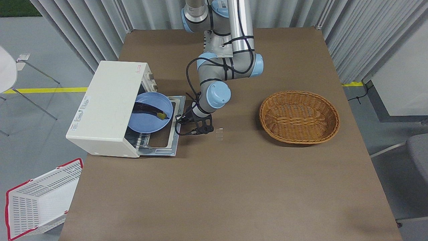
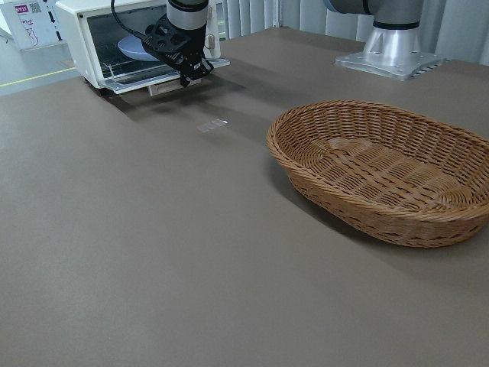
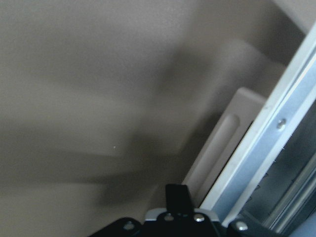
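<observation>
A white toaster oven (image 1: 105, 105) stands at the left of the table with its door (image 1: 172, 145) folded down. Inside, on the rack, a blue plate (image 1: 148, 125) holds a dark elongated object with a greenish end (image 1: 145, 108), probably an eggplant. My black gripper (image 1: 198, 125) is at the outer edge of the lowered door, low over the table. In the wrist view the door's metal edge (image 3: 266, 138) and grey handle (image 3: 224, 133) run beside my fingertips (image 3: 177, 197); whether the fingers are open or shut cannot be made out.
A wicker basket (image 1: 299, 118) sits on the right half of the brown table (image 1: 240, 192); the front and middle of the table are mostly clear. A white red-rimmed crate (image 1: 44, 201) is on the floor at the lower left. Small clear strips lie right of my gripper.
</observation>
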